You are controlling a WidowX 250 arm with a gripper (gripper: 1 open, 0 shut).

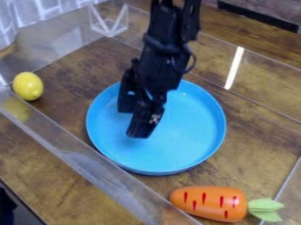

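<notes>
The black gripper (143,114) is lowered over the blue plate (188,145) from the top of the view, its fingers apart and open, hanging above the plate's upper middle. The arm hides part of the plate and the table behind it. Whether anything lies under the gripper cannot be seen.
A yellow lemon (27,86) lies at the left. An orange toy carrot (212,201) with green leaves lies at the lower right, below the plate. Clear plastic strips cross the wooden table (259,105), which is mostly bare at the right.
</notes>
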